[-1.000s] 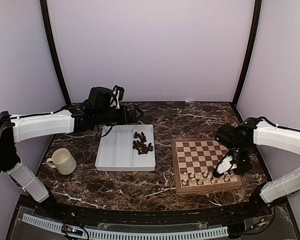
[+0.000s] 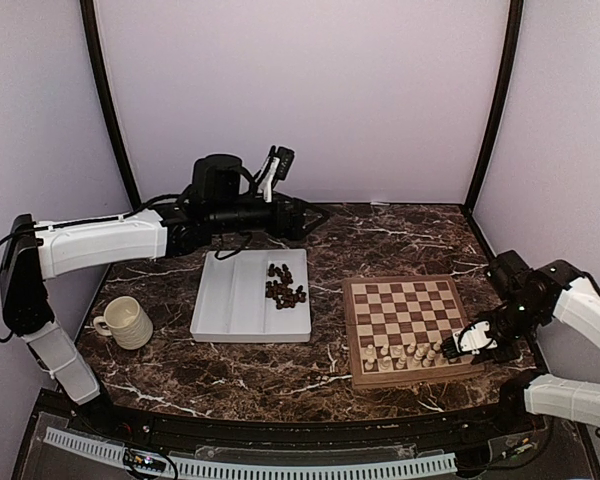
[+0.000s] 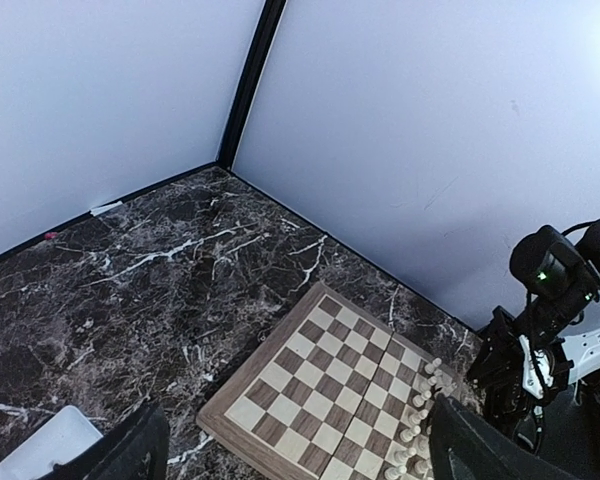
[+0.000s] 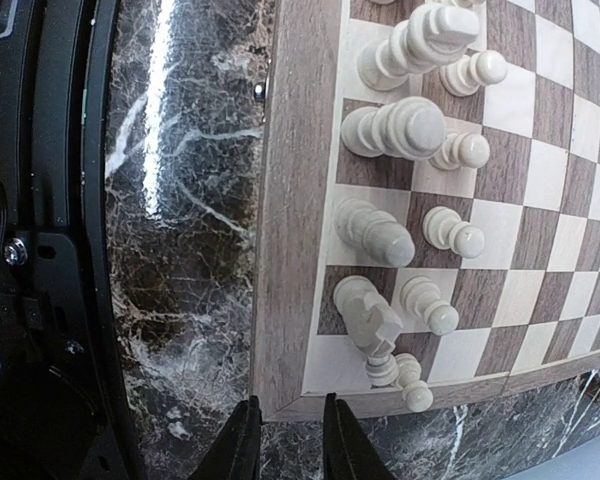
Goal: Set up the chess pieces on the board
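The wooden chessboard (image 2: 400,300) lies on the right of the table, with white pieces in rows along its front edge; in the right wrist view they include a pawn (image 4: 465,240) and a knight (image 4: 368,318). My right gripper is over the board's corner beside them, fingers apart, nothing visible between them. My left gripper (image 2: 310,218) hangs above the back of the white tray (image 2: 220,325), open and empty; its fingers frame the left wrist view's bottom. Dark pieces (image 2: 285,292) lie clustered in the tray's right compartment.
A mug (image 2: 129,326) stands at the front left. The marble table (image 2: 270,380) is clear in front of the tray and behind the board. Walls border the back and sides.
My left gripper has risen and moved right, above the tray. My right arm has shifted toward the board's front right, its gripper moving right from over the pieces.
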